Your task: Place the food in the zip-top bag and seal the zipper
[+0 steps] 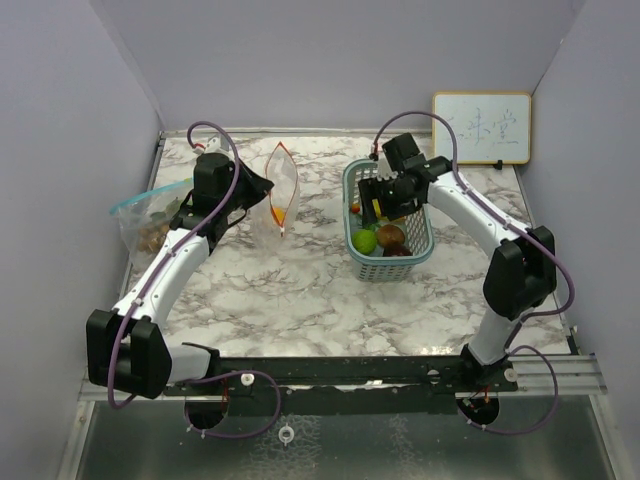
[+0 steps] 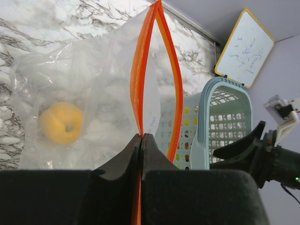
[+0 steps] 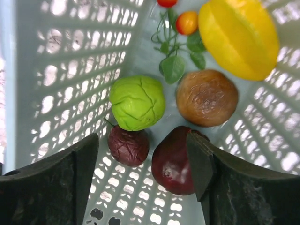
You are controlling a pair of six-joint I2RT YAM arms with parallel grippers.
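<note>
A clear zip top bag (image 1: 284, 180) with an orange zipper stands with its mouth parted. My left gripper is shut on the bag's zipper edge. Inside the bag lies a yellow food piece (image 2: 61, 123). Over the green basket (image 1: 347, 215), my right gripper (image 1: 379, 208) is open with nothing held. The right wrist view shows a green fruit (image 3: 137, 102), a brown round food (image 3: 207, 98), a small dark red one (image 3: 128, 146), a larger dark red one (image 3: 172, 161) and a yellow food (image 3: 239, 38) in the basket.
Cherry tomatoes (image 3: 187, 23) and a leafy sprig (image 3: 173, 69) also lie in the basket. Behind the left arm rests another clear bag (image 1: 150, 222) with food in it. A whiteboard (image 1: 482, 125) stands at the back right. The front middle of the marble table (image 1: 290, 315) is clear.
</note>
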